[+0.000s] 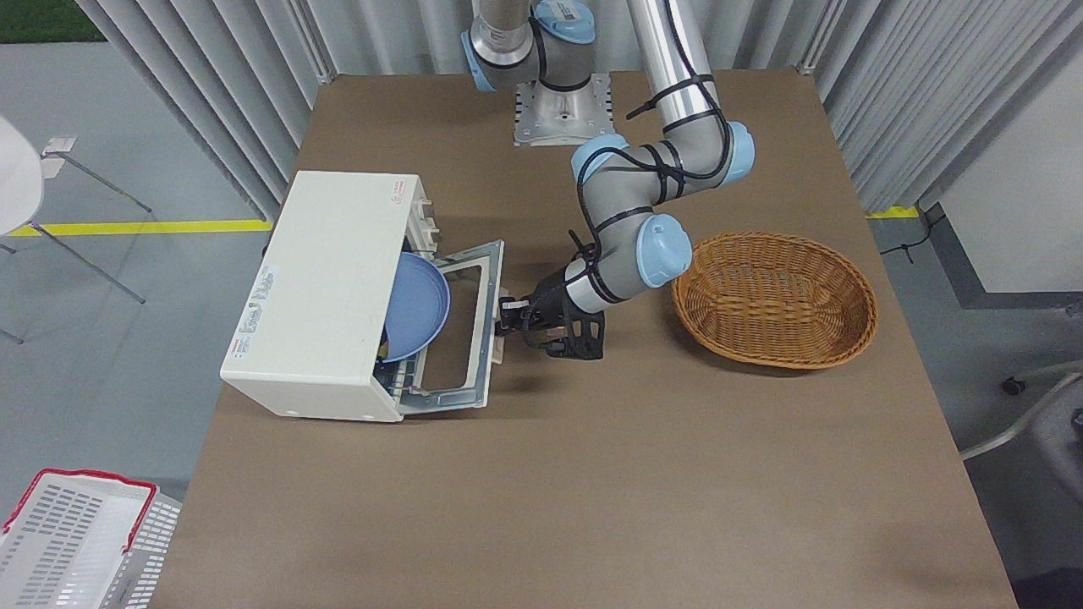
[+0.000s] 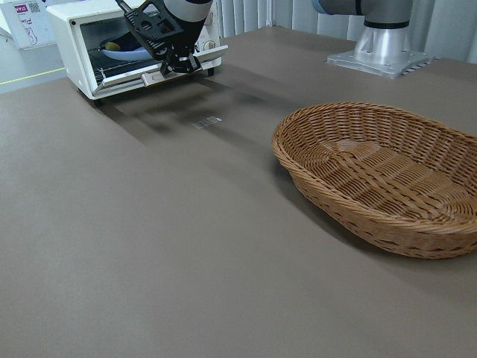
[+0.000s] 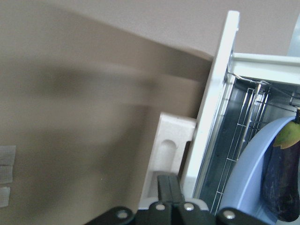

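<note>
The white toaster oven sits on the left of the table, its door swung down partly open. Inside lie a blue plate and a dark eggplant with a green cap. My black gripper is at the door's light handle, fingers together at its lower part; whether the handle is between them is hard to tell. In the left view the gripper hangs over the door's front edge.
A wicker basket lies to the right of the arm. The base of my own arm stands at the back. The front of the table is clear.
</note>
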